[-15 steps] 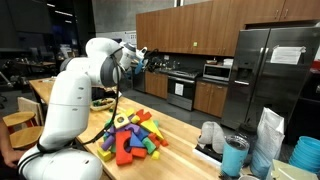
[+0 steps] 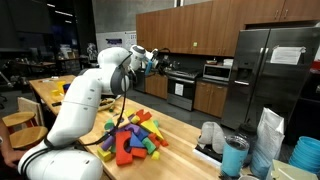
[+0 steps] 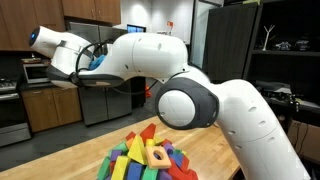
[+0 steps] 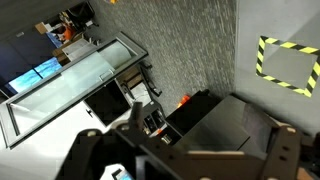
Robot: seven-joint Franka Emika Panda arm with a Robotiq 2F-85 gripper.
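High above the table, my arm is stretched out and its gripper points away from the tabletop. In the wrist view its dark fingers (image 4: pixel 138 140) stand wide apart along the bottom edge, with nothing visible held between them. A heap of colored blocks (image 2: pixel 133 137) lies on the wooden table well below the arm in exterior view 1. Exterior view 2 shows the same blocks (image 3: pixel 145 158), in red, yellow, green, blue and purple, with a light piece having a round hole on top. The gripper is far from the heap.
At the table's right side stand a blue tub (image 2: pixel 234 155), a white bag (image 2: pixel 268 140) and a light blue basket (image 2: pixel 305 152). Bare table (image 2: pixel 180 150) lies between them and the blocks. Kitchen cabinets and a steel fridge (image 2: pixel 265 75) are behind.
In exterior view 1, the arm's upper end and wrist have swung a little to the right. The blocks and other items on the table have stayed where they were.
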